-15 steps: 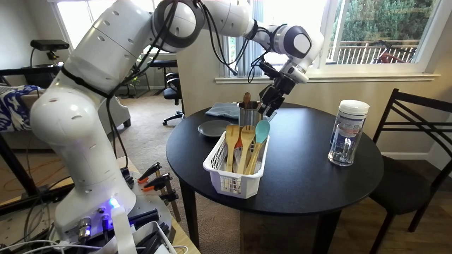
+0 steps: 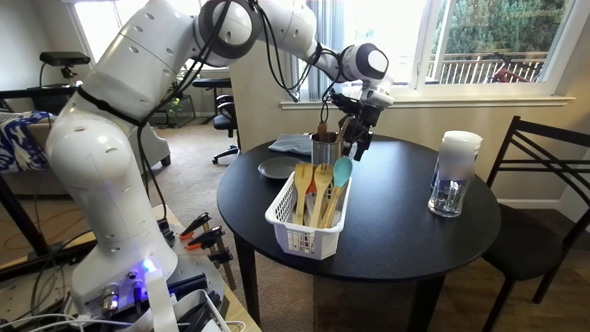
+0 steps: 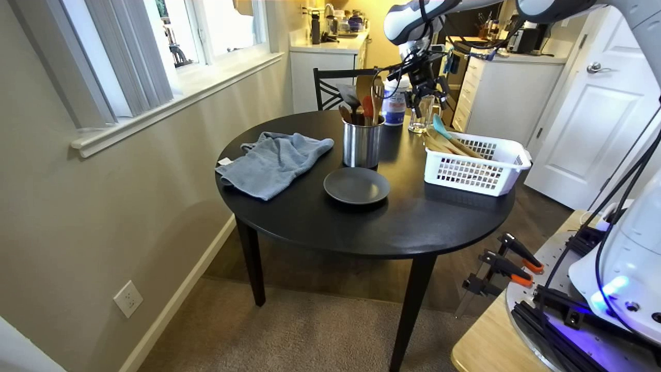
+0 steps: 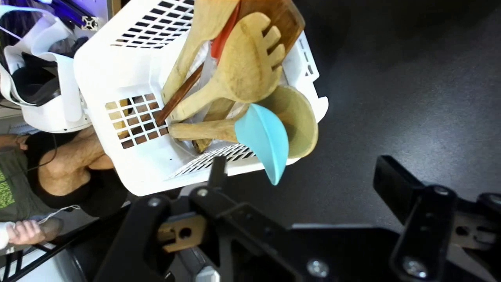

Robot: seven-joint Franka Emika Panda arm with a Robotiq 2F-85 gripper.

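Note:
My gripper is open, with the tip of a turquoise spoon head and dark table between its fingers in the wrist view. Ahead of it there is a white plastic basket (image 4: 117,70) of kitchen utensils. A turquoise spoon head (image 4: 264,134) sticks out over the basket's rim, near the left finger but apart from it. Beside it lie a wooden slotted spoon (image 4: 246,61) and other wooden tools. From exterior view 1, the gripper (image 2: 356,152) appears beyond the basket (image 2: 309,238), beside a steel utensil holder (image 2: 325,152). In exterior view 2 it overlaps a glass mug (image 3: 422,114) in the background.
A grey plate (image 3: 356,186) and a crumpled blue-grey towel (image 3: 272,162) occupy one side of the black round table (image 3: 297,224). A white-lidded container (image 2: 462,141) and the mug stand on the right. The table's middle right is clear. A seated person (image 4: 61,169) shows in the wrist view.
The wrist has moved left in exterior view 1, and the gripper has swung from leaning down-left to pointing more steeply down. The basket, holder and plate have stayed put.

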